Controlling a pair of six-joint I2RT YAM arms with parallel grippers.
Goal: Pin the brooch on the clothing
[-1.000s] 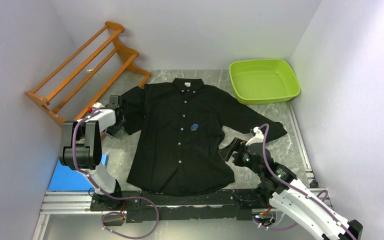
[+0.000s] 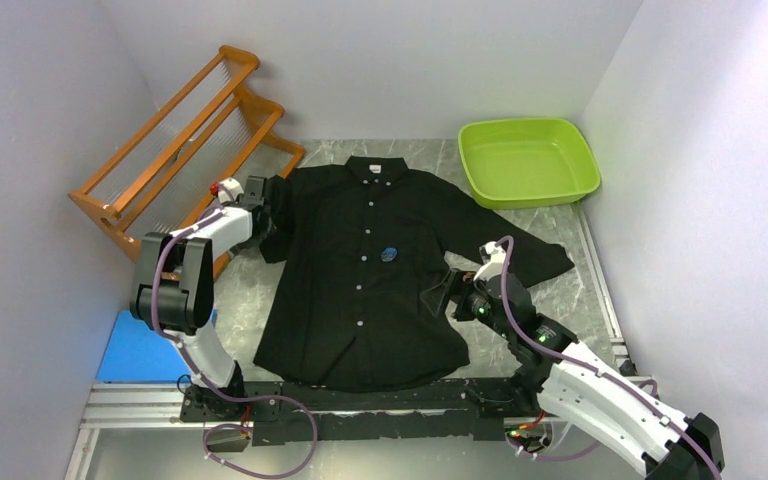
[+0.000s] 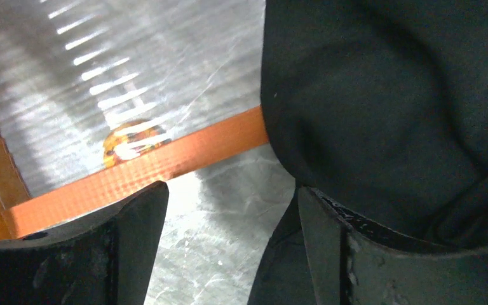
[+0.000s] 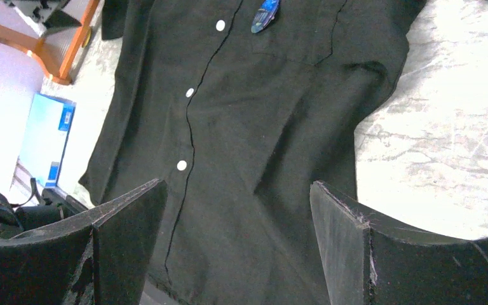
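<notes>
A black button-up shirt (image 2: 330, 280) lies spread on the grey surface. On its chest, right of the button line, rests a small blue brooch (image 2: 389, 254); the right wrist view catches the same brooch (image 4: 266, 14) at its top edge, by the pocket. My left gripper is at the sleeve on the shirt's left side, its fingers apart, with floor and the edge of black cloth showing between and beyond them. Over the shirt's lower right side hovers my right gripper, open, nothing between its fingers.
A wooden rack (image 2: 185, 135) stands at the upper left, close against the left gripper and sleeve. A green basin (image 2: 530, 163) sits at the upper right. A blue board (image 2: 135, 350) lies at lower left.
The left arm has moved right against the sleeve, whose end is now bunched toward the shirt. The rack has shifted slightly right. My right gripper has drifted left over the shirt.
</notes>
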